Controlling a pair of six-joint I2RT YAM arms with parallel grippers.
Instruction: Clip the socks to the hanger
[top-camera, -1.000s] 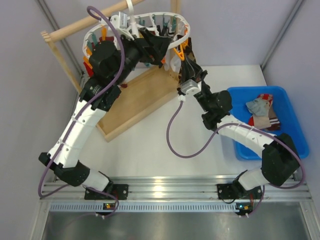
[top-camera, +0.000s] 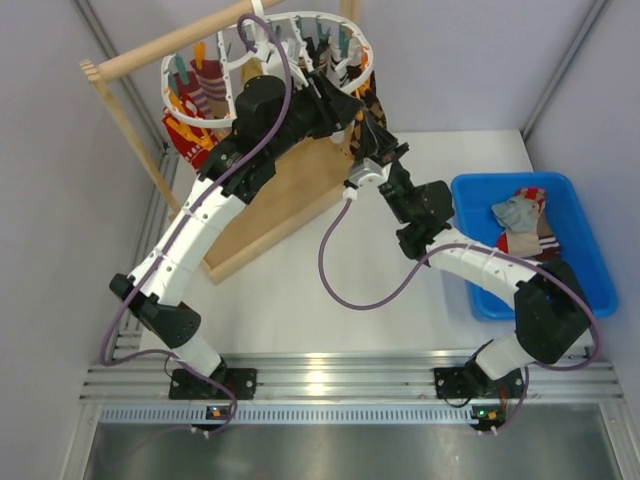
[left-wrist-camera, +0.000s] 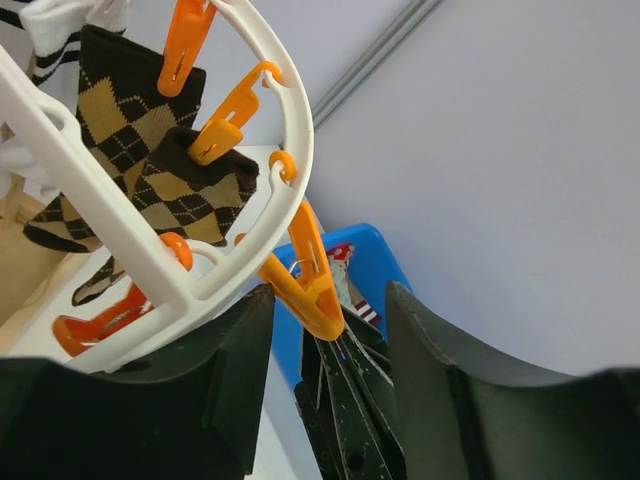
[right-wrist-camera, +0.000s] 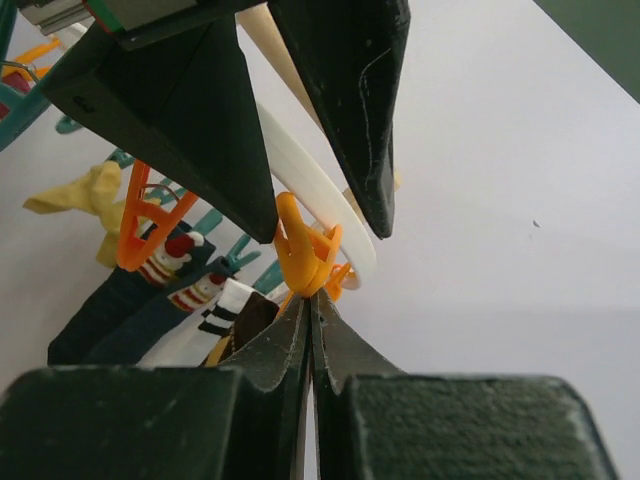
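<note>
The white oval hanger (top-camera: 363, 70) hangs on the wooden stand with socks clipped round it, among them dark checkered socks (left-wrist-camera: 140, 120). An orange clip (left-wrist-camera: 310, 290) on the rim has no sock visible in it. My left gripper is part open beside that clip, its fingers either side of it in the left wrist view; in the right wrist view its black fingers reach down around the same clip (right-wrist-camera: 300, 250). My right gripper (top-camera: 368, 128) is shut just beneath the clip, nothing seen between its fingertips.
The blue bin (top-camera: 585, 270) at the right holds several loose socks. The white tabletop (top-camera: 390, 320) is clear in the middle. The wooden stand's bar (top-camera: 160, 50) spans the upper left.
My left arm has shifted forward and right along the hanger toward the clip. My right gripper has moved slightly left, and the hanger has shifted a little.
</note>
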